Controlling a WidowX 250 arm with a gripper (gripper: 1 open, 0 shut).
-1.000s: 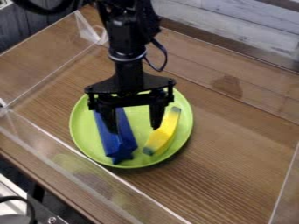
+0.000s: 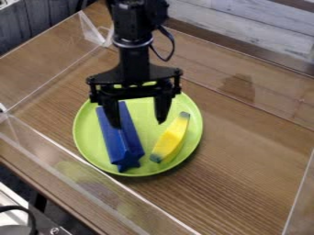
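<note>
The black gripper [image 2: 135,104] hangs over a bright green plate [image 2: 150,160], its two fingers spread apart and open. A long blue block [image 2: 121,142] lies on the plate's left half, just below the left finger and partly hidden by it; whether they touch I cannot tell. On the plate's right half a yellow object [image 2: 170,139] lies at a slant, below the right finger.
Wooden table [image 2: 245,138] surrounds the plate, with clear room to the right. A clear plastic edge runs along the left and front. A black cable shows at the bottom left corner.
The arm and gripper have shifted a little to the left and slightly up in the view. The plate and the things on it look unmoved.
</note>
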